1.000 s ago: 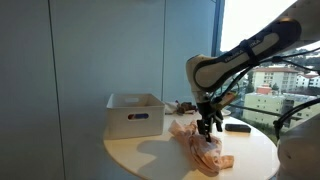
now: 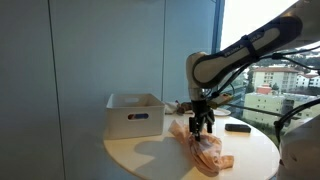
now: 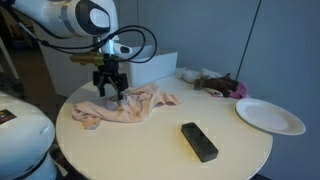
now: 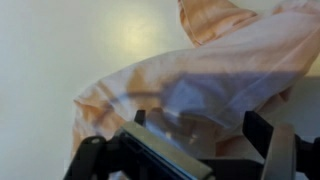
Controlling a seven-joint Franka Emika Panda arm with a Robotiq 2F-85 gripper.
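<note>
A peach-coloured cloth (image 3: 135, 105) lies spread and crumpled on the white round table. Over it my gripper (image 3: 109, 88) points down with its fingers apart. In the wrist view the open gripper has one finger (image 4: 140, 118) at left and the other at right, and folds of the cloth (image 4: 190, 80) lie below and beyond them. Exterior view 1 puts the gripper (image 2: 202, 127) over the upper part of the cloth (image 2: 208, 157). Whether the fingertips touch the fabric I cannot tell.
A light grey bin (image 2: 135, 117) stands at the table's back left in exterior view 1. Exterior view 2 has a black box (image 3: 199, 142), a white plate (image 3: 270, 117) and a dark item (image 3: 225, 86) near the back edge. Bare tabletop (image 3: 150, 155) lies in front of the cloth.
The gripper has shifted slightly left in exterior view 1, and its tilt has changed to point more straight down. The cloth looks unmoved.
</note>
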